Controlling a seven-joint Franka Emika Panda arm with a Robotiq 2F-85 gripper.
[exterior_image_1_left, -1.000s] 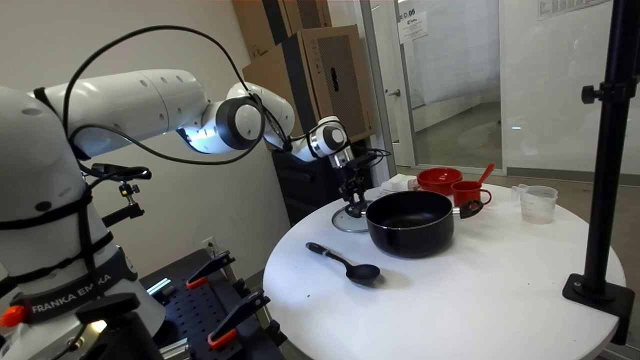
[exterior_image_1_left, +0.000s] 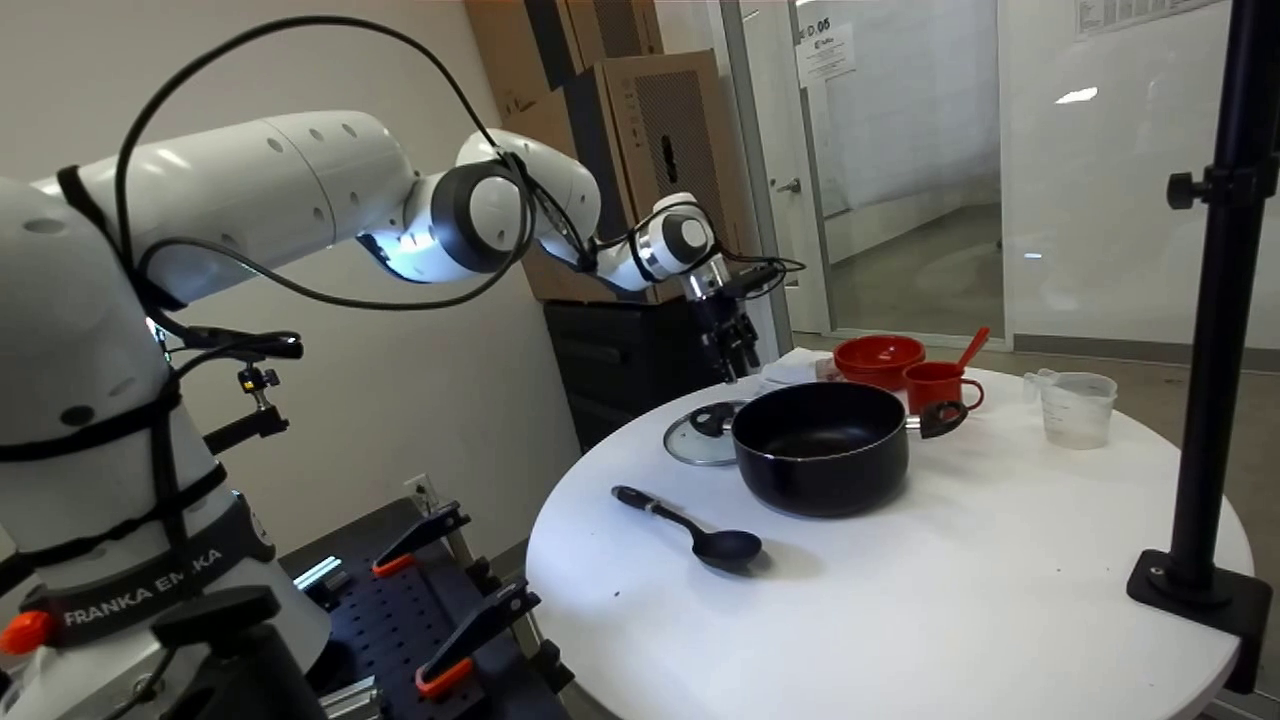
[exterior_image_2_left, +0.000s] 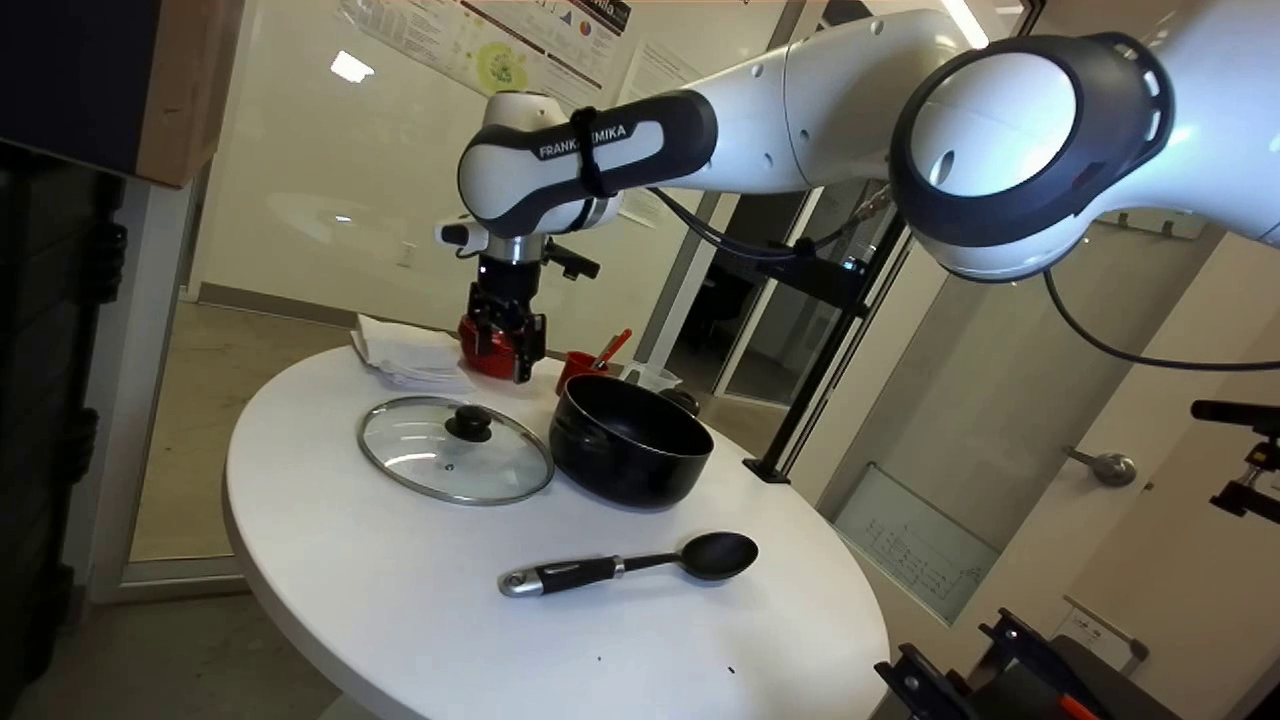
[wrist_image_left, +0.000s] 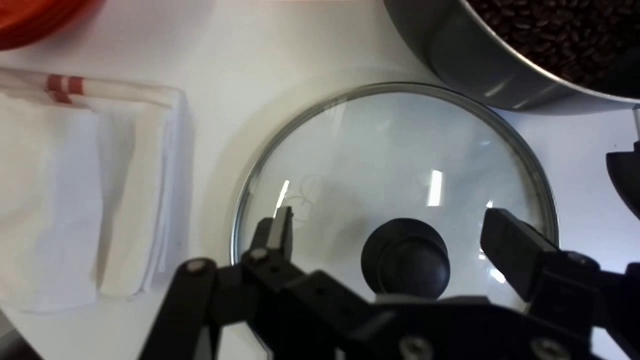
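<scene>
My gripper is open above the glass lid, its fingers wide apart with nothing between them. The lid (exterior_image_2_left: 408, 462) lies flat on the white table, its black knob (wrist_image_left: 408, 258) facing up. Beside it stands the black pot (exterior_image_1_left: 828, 462); dark beans (wrist_image_left: 555, 36) show inside it in the wrist view. From exterior view 2, the gripper (exterior_image_2_left: 510, 354) hangs over the far side of the table, clear of the lid's knob (exterior_image_2_left: 469, 422). A black spoon (exterior_image_2_left: 624, 564) rests on the near part of the table.
A folded white towel (wrist_image_left: 66, 198) lies left of the lid in the wrist view. Past the pot are a red bowl (exterior_image_1_left: 879, 355), a red mug (exterior_image_1_left: 936, 386) and a clear measuring cup (exterior_image_1_left: 1076, 412). The table's front half (exterior_image_1_left: 888, 624) is mostly bare.
My gripper has risen away from the lid's knob and shifted to the right in exterior view 1. The lid, pot and spoon stay where they were.
</scene>
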